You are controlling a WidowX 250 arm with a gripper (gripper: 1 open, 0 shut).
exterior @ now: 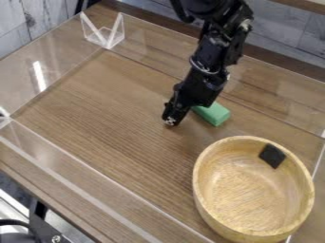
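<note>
My black gripper (173, 116) reaches down from the top centre to low over the wooden table, its tip at or near the surface just left of a green block (212, 112). The gripper looks shut, with nothing clear between its fingers. The block lies flat, partly behind the arm.
A large tan bowl (252, 209) with a small black object (272, 156) against its back inner wall fills the lower right. A clear holder (105, 30) stands at the back left. The left and middle of the table (95, 123) are bare.
</note>
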